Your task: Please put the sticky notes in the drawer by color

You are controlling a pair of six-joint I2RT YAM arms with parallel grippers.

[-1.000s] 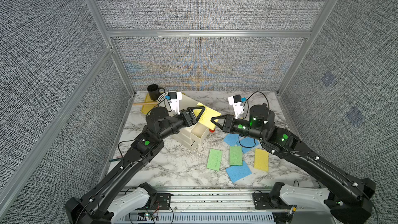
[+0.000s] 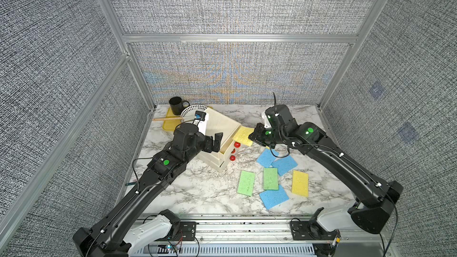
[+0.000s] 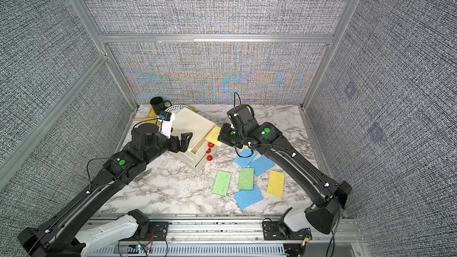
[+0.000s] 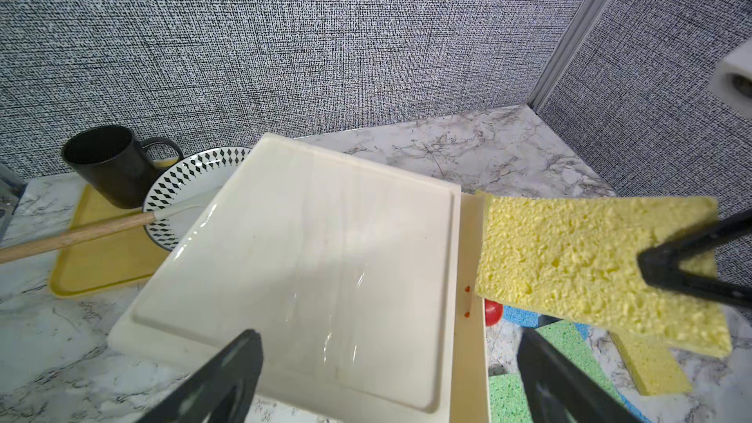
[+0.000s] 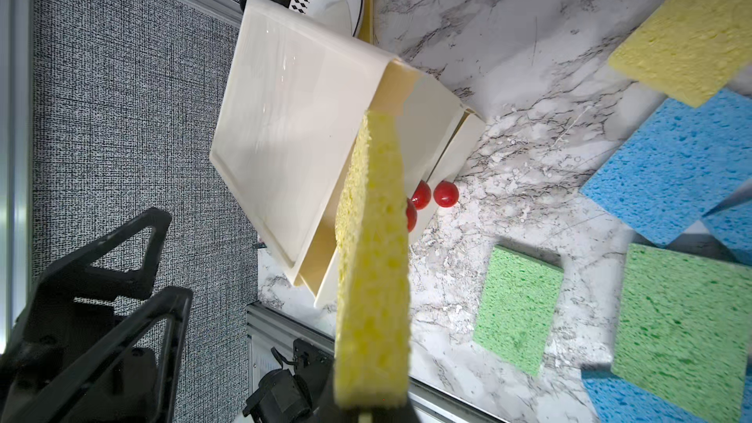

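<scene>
The cream drawer unit (image 4: 313, 282) stands left of centre, its top drawer (image 5: 315, 254) pulled partly out, with a narrow opening showing. A yellow sponge-like note (image 4: 579, 254) is pinched by my right gripper (image 2: 252, 136); its free edge is at the top drawer's front, over the opening's end. My left gripper (image 2: 215, 143) is open above the unit's top, nothing between its fingers. On the table lie green notes (image 2: 246, 183), blue notes (image 2: 273, 197) and two yellow notes (image 2: 300, 183). The drawer's contents are hidden.
Red round knobs (image 5: 445, 193) stick out from the drawer fronts. Behind the unit are a black mug (image 4: 109, 163), a patterned plate (image 4: 168, 227) and a wooden-handled utensil (image 4: 86, 237) by a yellow tray (image 4: 102, 270). Front-left table has cutlery on it.
Both grippers held the yellow note's two ends a second ago; the left let go. The right gripper has moved left and turned with the note, and the top drawer sits further in.
</scene>
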